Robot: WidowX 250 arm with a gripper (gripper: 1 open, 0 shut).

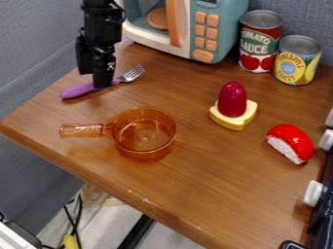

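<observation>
My black gripper (95,70) points down at the upper left of the table, just above and beside a fork with a purple handle (81,89) and silver tines. I cannot tell whether it is open or shut, or whether it touches the fork. An amber pan (143,148) with its handle to the left sits in the middle front of the table (196,190).
A toy microwave (196,34) and two cans (259,44) stand at the back. A red item on a yellow base (233,102), a red sushi piece (290,143) and a black appliance (314,214) are to the right. The front table is mostly clear.
</observation>
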